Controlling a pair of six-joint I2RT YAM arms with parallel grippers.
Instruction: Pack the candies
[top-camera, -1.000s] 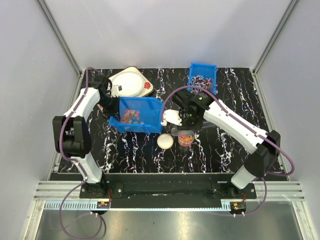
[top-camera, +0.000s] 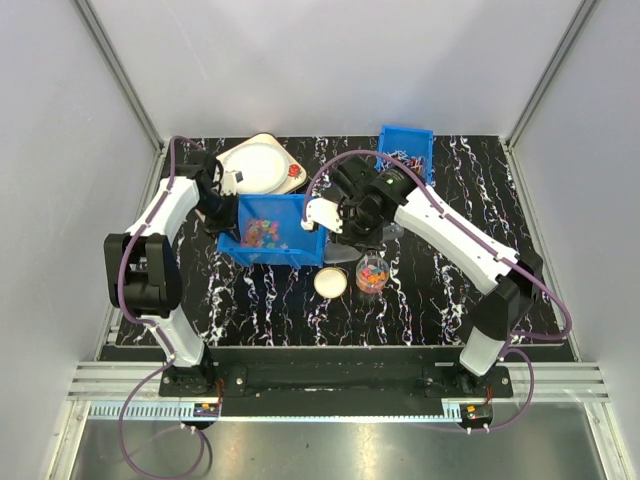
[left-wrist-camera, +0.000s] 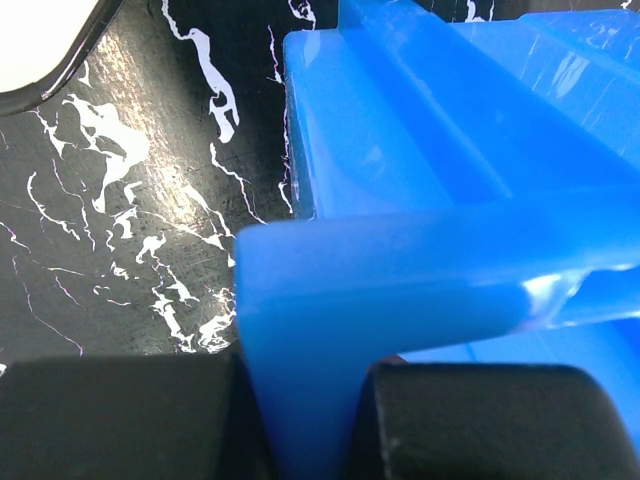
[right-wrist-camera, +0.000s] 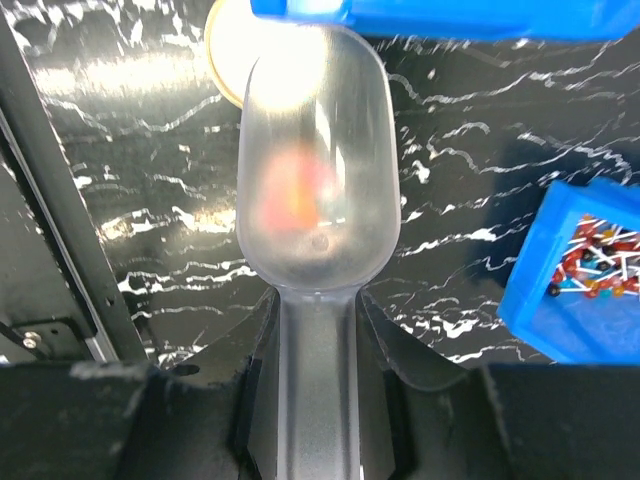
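Note:
A blue bin (top-camera: 285, 250) with several wrapped candies (top-camera: 262, 233) stands left of centre. My left gripper (top-camera: 229, 228) is shut on its left rim; close up, the blue rim (left-wrist-camera: 430, 260) passes between the dark fingers. My right gripper is shut on the handle of a clear scoop (right-wrist-camera: 320, 240), whose bowl reaches toward the bin's right end in the top view. Through the bowl shows a blurred orange-red patch; I cannot tell whether it lies in the scoop or below. A clear jar (top-camera: 371, 274) of colourful candies stands just in front of the right gripper.
A round white lid (top-camera: 330, 283) lies left of the jar. At the back right is a blue tray (top-camera: 407, 140) of lollipops (right-wrist-camera: 605, 260). A white plate (top-camera: 255, 165) on a board occupies the back left. The front of the table is free.
With the scoop in it, my right gripper has moved left, from over the jar toward the bin, uncovering more of the jar. The left arm and bin stay put.

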